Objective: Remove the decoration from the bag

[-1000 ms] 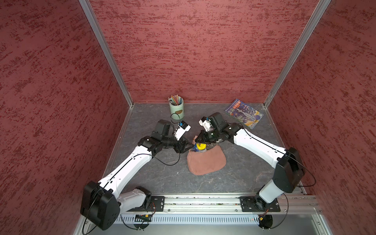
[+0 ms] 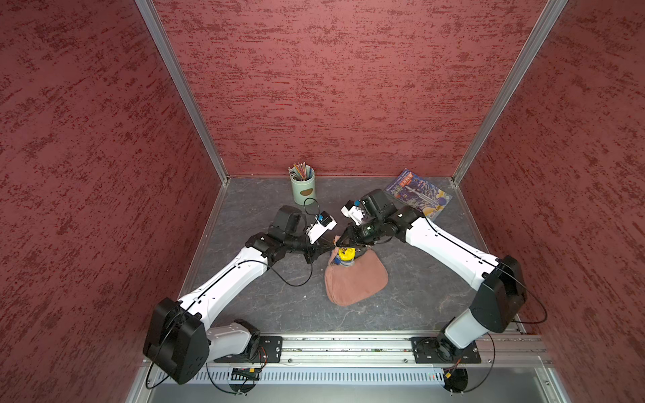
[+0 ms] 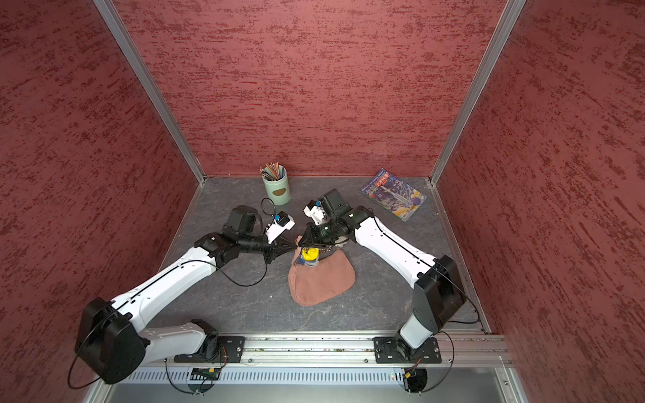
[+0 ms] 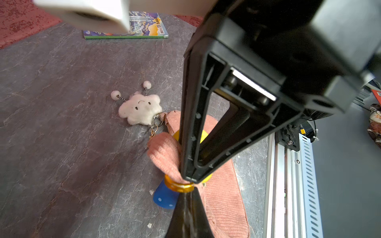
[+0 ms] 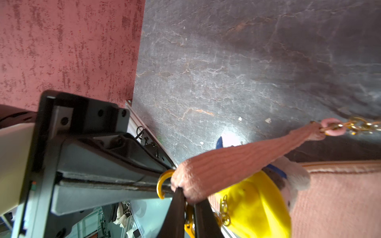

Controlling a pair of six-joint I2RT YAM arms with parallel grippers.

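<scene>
The pink bag (image 2: 356, 278) lies flat on the table, its knitted strap (image 5: 238, 162) pulled up between the two grippers. A decoration with a yellow hat (image 5: 254, 202) hangs beside the strap; its blue dotted part (image 4: 164, 196) shows below. A gold ring (image 4: 178, 184) goes around the strap. My right gripper is shut on a gold clasp, with a short chain (image 5: 225, 212) beside its fingers. My left gripper is shut with its tips at the ring; whether the thin ring is between them is hidden.
A white cloud plush (image 4: 139, 109) on a keyring lies by the bag's strap end. The pen cup (image 2: 303, 186) and a magazine (image 2: 420, 193) stand clear at the back. Free table surrounds the bag; the two grippers nearly touch.
Both grippers have shifted slightly, the left one to the right and closer to the right one. The bag's left side is drawn up and its body has turned a little; the strap stands higher.
</scene>
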